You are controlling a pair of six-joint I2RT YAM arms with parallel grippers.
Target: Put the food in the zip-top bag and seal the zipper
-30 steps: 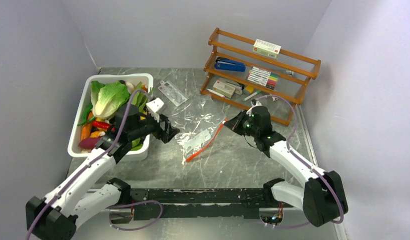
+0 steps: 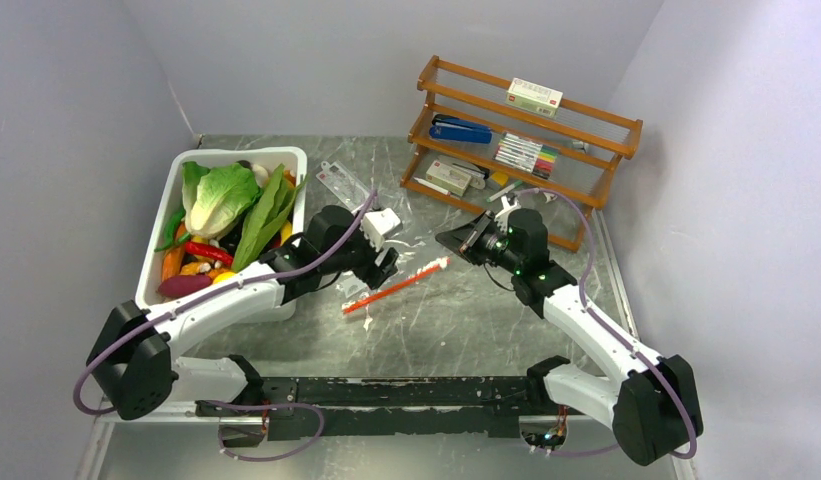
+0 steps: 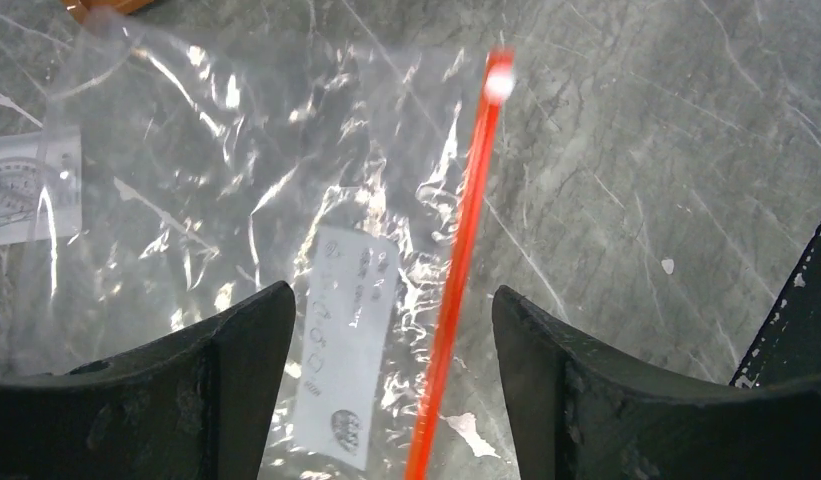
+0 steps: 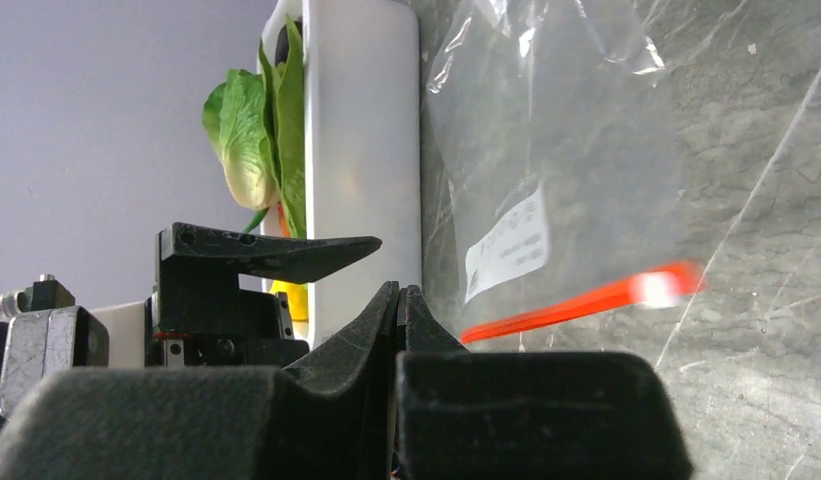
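Observation:
The clear zip bag (image 3: 166, 220) lies on the grey marble worktop, its red zipper strip (image 3: 458, 260) on the side toward the front. A white label shows through the plastic. My left gripper hangs over the bag with fingers apart and nothing held, the strip between them in its wrist view. My right gripper (image 2: 442, 238) is shut above the right end of the strip, nothing visible between its fingers. A white bin (image 2: 148, 268) at the left holds lettuce (image 2: 216, 205), peppers and other food.
A wooden rack (image 2: 626, 150) with boxes and stationery stands at the back right. A transparent ruler package (image 2: 341, 180) lies behind the bag. The front and right front of the worktop are clear.
My left arm has swung right from beside the bin to over the bag. The bag has shifted, and its red strip now lies apart from my right gripper's tips.

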